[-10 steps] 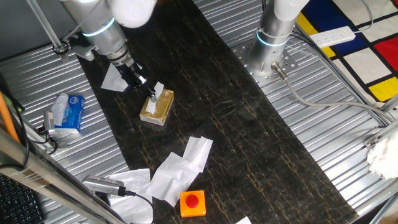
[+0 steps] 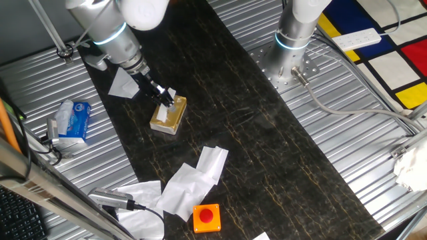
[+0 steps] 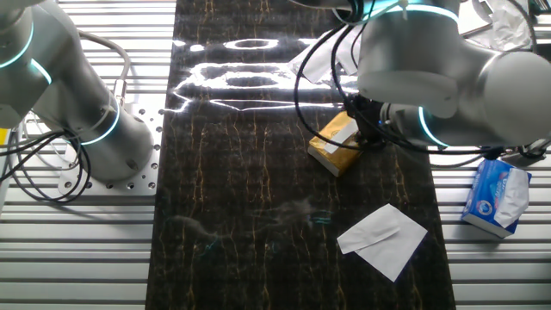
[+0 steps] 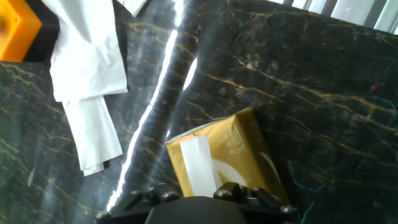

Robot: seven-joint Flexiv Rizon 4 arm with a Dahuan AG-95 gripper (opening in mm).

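Observation:
A gold packet (image 2: 175, 119) with a white paper strip (image 4: 198, 165) on its top lies on the dark marble-patterned table. My gripper (image 2: 167, 103) points down over the packet's upper edge, right by the white strip. Near the bottom of the wrist view, the dark fingers (image 4: 229, 191) overlap the packet's near part. Whether they touch it, and how far apart they stand, does not show clearly. In exterior view 2 the arm and its cables cover much of the gripper beside the packet (image 3: 331, 153).
White paper sheets (image 2: 187, 190) and an orange box with a red button (image 2: 207, 218) lie toward the front. Another white sheet (image 2: 124, 84) lies behind the gripper. A blue tissue pack (image 2: 79, 122) sits off the table's left side. The table's middle is bare.
The gripper's tip has shifted slightly to the right over the packet's top, and the arm above it has moved a little. The packet stays in the same place.

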